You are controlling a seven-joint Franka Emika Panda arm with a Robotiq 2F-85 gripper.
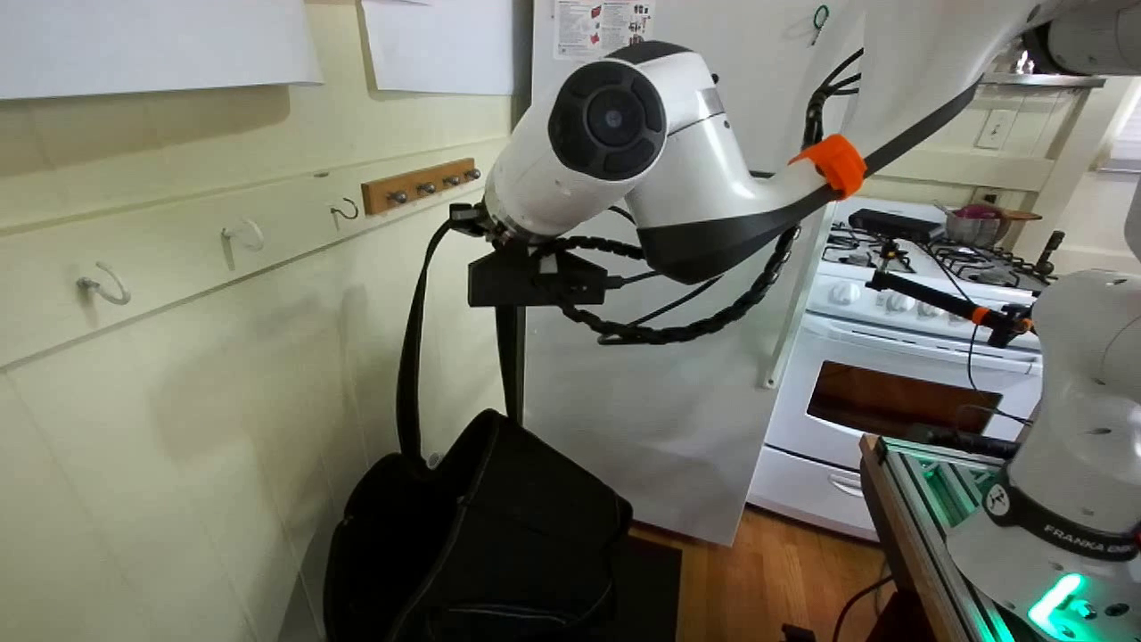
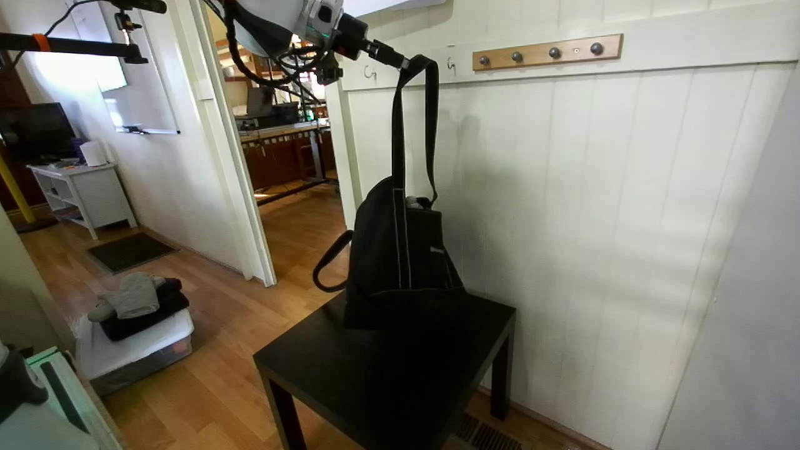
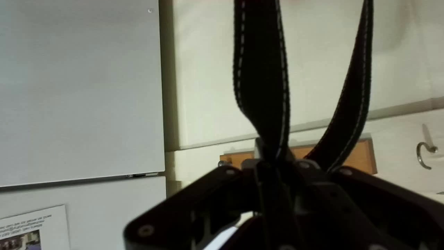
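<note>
A black bag [image 1: 524, 524] hangs tilted by one strap [image 2: 399, 127] from my gripper [image 2: 405, 63], which is shut on that strap near its top. In exterior view 2 the bag's lower part is at the black table [image 2: 322, 352]; whether it touches is hard to tell. Its second strap [image 2: 330, 262] droops loose on the left. From the wrist view, two runs of the strap [image 3: 262, 75] lead away from the dark fingers [image 3: 270, 183]. The wall with its hooks lies close behind the strap.
On the wall board are a wooden peg rack [image 1: 420, 184], a dark hook [image 1: 344, 209] and pale hooks [image 1: 244, 234]. The fridge [image 1: 642, 428] stands close beside the bag. A stove [image 1: 898, 374] is farther right.
</note>
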